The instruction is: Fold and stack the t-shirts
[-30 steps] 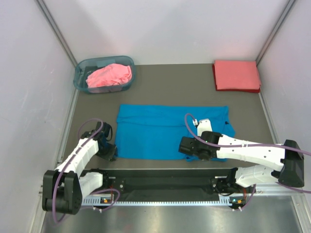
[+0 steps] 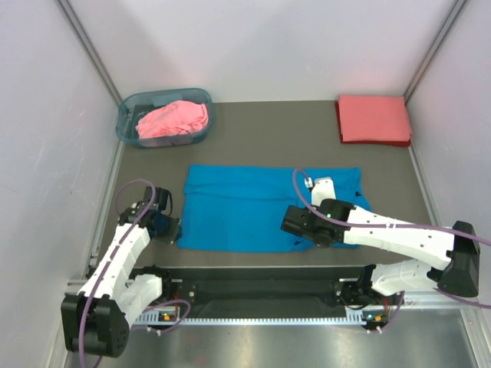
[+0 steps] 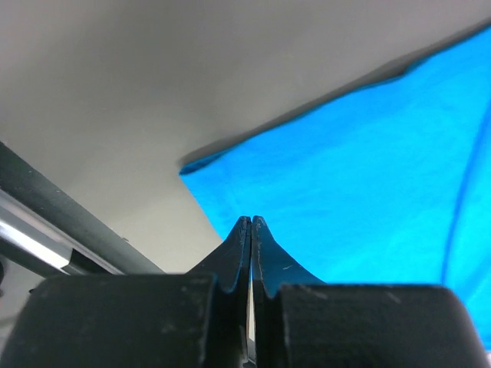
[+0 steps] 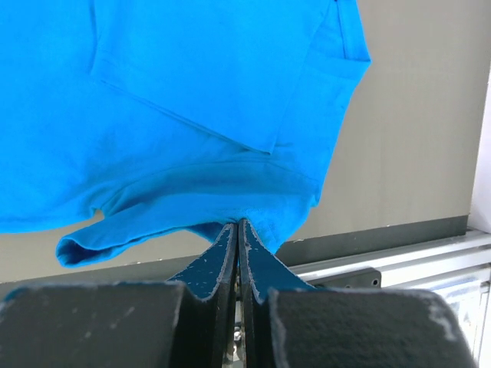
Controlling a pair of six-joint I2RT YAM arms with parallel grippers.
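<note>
A blue t-shirt (image 2: 238, 222) lies spread across the front of the table, its far side folded over in a long strip. In the left wrist view my left gripper is shut with nothing between its fingers; the shirt's near left corner (image 3: 196, 175) lies flat beyond the tips, free of them. My right gripper is shut on the lower right edge of the blue t-shirt (image 4: 176, 130), where the cloth bunches into a raised fold (image 4: 138, 222). From above, the right arm covers that part of the shirt.
A teal basket (image 2: 125, 126) with a crumpled pink shirt (image 2: 175, 119) stands at the back left. Folded red and pink shirts (image 2: 374, 119) form a stack at the back right. Bare table (image 2: 268, 130) shows between them. A metal rail (image 2: 253, 320) runs along the front.
The left gripper moved toward the left. The right gripper has shifted slightly.
</note>
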